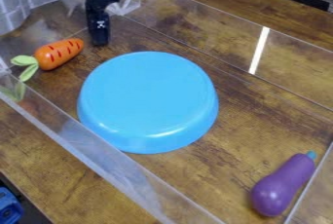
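The dark gripper (99, 31) hangs at the top left, low over the wooden floor of the clear-walled enclosure, just right of an orange toy carrot (58, 53) with pale green leaves. Whether its fingers are open or shut is too small and dark to tell. A blue upturned round dish or bowl (147, 101) fills the middle. A purple toy eggplant (279, 187) lies at the lower right.
Clear plastic walls edge the area, with a white strip (259, 51) at the right back. A blue object (7, 208) is at the lower left corner. Bare wood lies right of the dish.
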